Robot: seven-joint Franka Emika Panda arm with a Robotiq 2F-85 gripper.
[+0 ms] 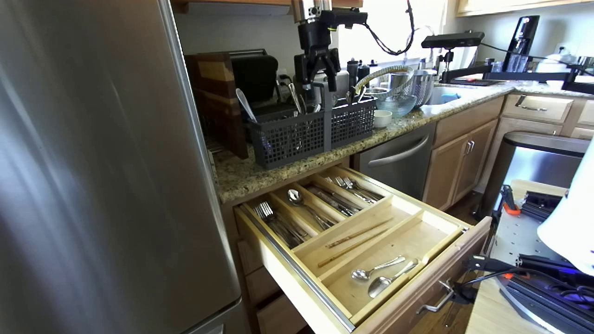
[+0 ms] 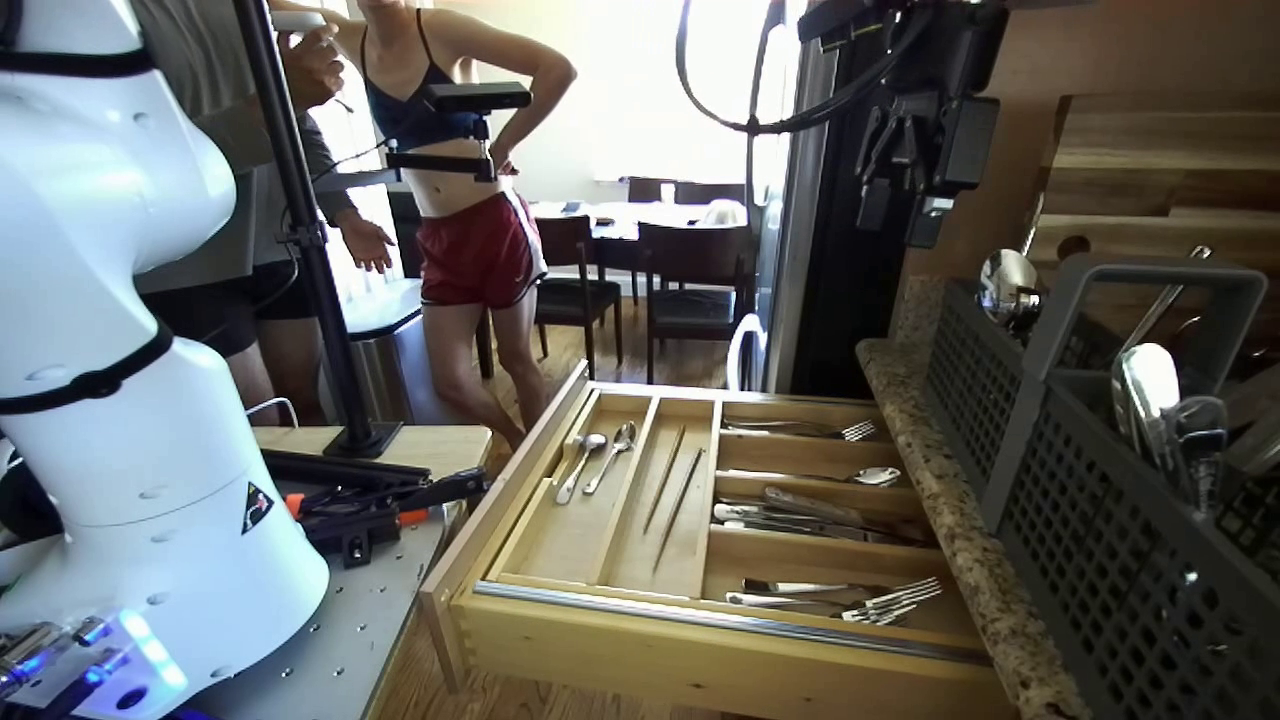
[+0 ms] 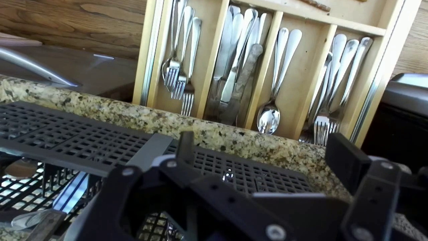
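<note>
My gripper (image 1: pixel 319 86) hangs fingers-down above the grey cutlery basket (image 1: pixel 287 138), close to its middle handle. In the wrist view the gripper stands open with wide-apart fingers, and nothing shows held between them. Utensils stand upright in the basket, among them a pale-handled one (image 1: pixel 245 105) at its left end and a spoon (image 2: pixel 1010 278) in exterior view 2. Below the counter, the wooden drawer (image 1: pixel 289 281) is pulled out. Its back compartments hold forks (image 3: pixel 179 78), knives (image 3: pixel 239 48) and spoons (image 3: pixel 269 116). Two chopsticks (image 1: pixel 356 234) and two spoons (image 1: pixel 380 285) lie in front compartments.
A wooden cutting board (image 1: pixel 222 100) stands left of the basket. To the basket's right are a small white bowl (image 1: pixel 382 118) and a glass bowl (image 1: pixel 397 104). The fridge (image 1: pixel 111 167) borders the drawer's left side. People (image 2: pixel 462 180) stand beyond the drawer.
</note>
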